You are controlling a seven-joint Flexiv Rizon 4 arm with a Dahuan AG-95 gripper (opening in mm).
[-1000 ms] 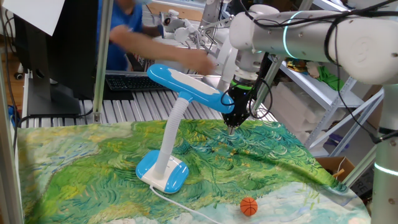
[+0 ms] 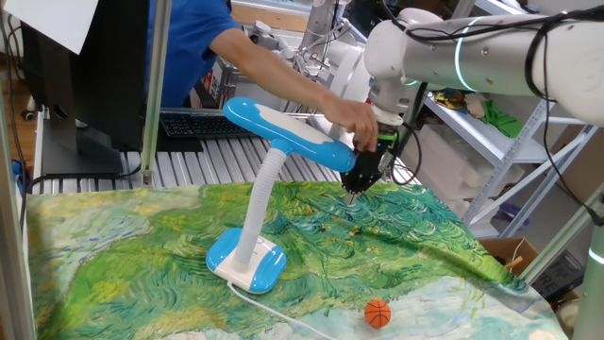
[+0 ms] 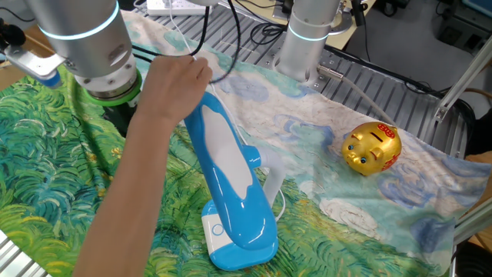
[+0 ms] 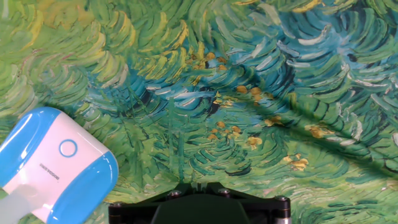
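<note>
My gripper points down over the cloth, behind the lamp head in exterior view 1. In the wrist view its black fingertips meet at the bottom centre, shut, with nothing showing between them. A blue and white desk lamp stands upright on the cloth, its base at the lower left of the wrist view. A small orange basketball lies near the front edge. The golden piggy bank sits at the right of exterior view 2.
A person's hand is at my wrist, close above the lamp head; the forearm crosses exterior view 2. The lamp's white cable runs over the painted cloth. Below my gripper the cloth is bare.
The person's hand has come in from the left to my wrist. My arm has shifted right in exterior view 1, its wrist tilting, while the gripper tip stays nearly in place. Lamp and ball are unmoved.
</note>
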